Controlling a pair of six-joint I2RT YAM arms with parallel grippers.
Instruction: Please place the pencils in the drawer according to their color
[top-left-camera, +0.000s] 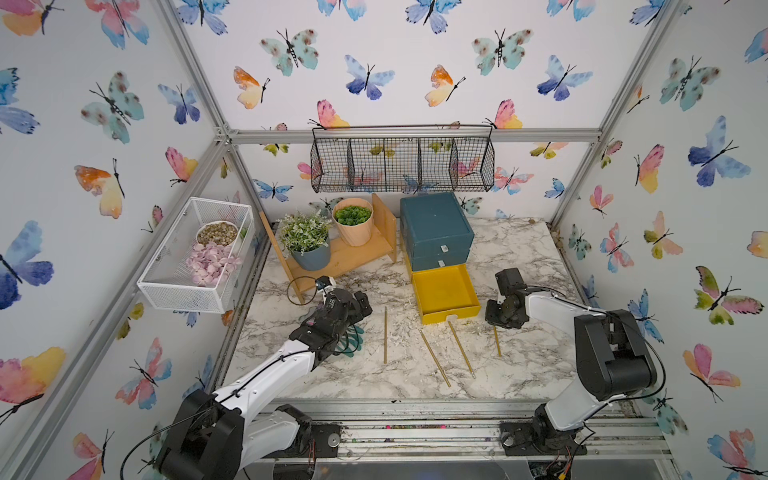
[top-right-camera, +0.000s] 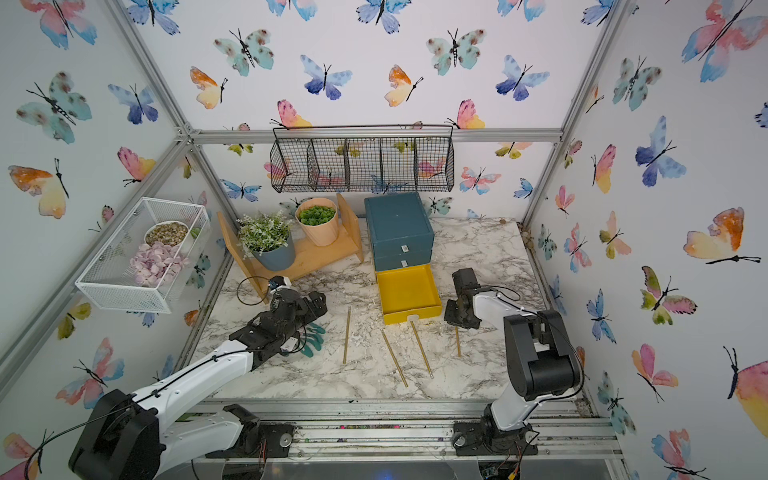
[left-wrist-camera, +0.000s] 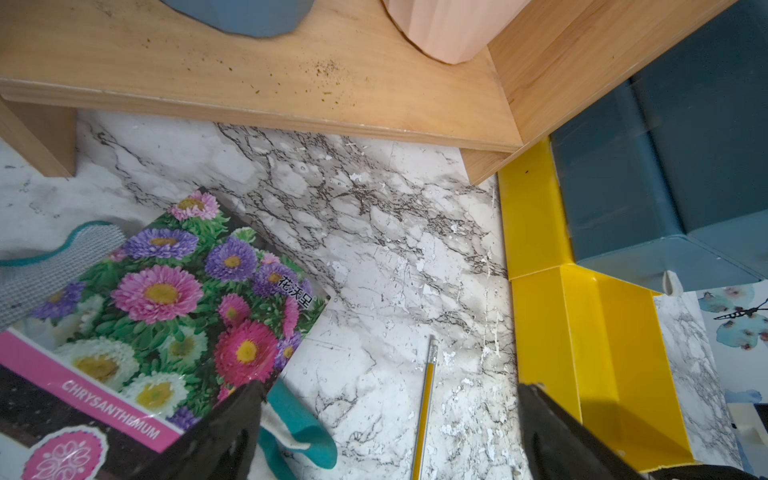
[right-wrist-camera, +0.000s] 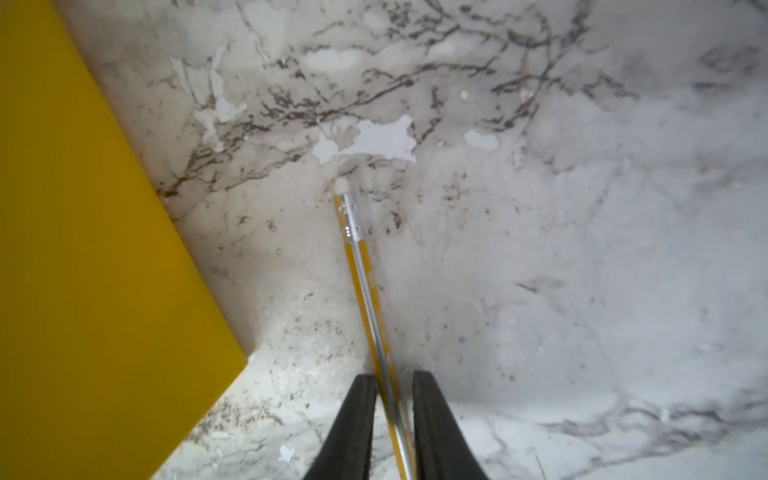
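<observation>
A yellow drawer (top-left-camera: 444, 292) is pulled out below the blue-grey drawer unit (top-left-camera: 436, 220), empty. Several yellow pencils lie on the marble table before it, among them one (left-wrist-camera: 425, 404) seen in the left wrist view. My right gripper is at the table just right of the drawer, its fingertips part open on either side of a pencil (right-wrist-camera: 360, 264) with a white eraser; contact is unclear. My left gripper stands open at the left, above the table near gloves and a chrysanthemum packet (left-wrist-camera: 160, 320).
A wooden shelf (top-left-camera: 360, 260) with two potted plants stands at the back left. A white mesh basket (top-left-camera: 172, 296) hangs on the left wall, a black wire rack (top-left-camera: 400, 164) on the back wall. The table's back right is clear.
</observation>
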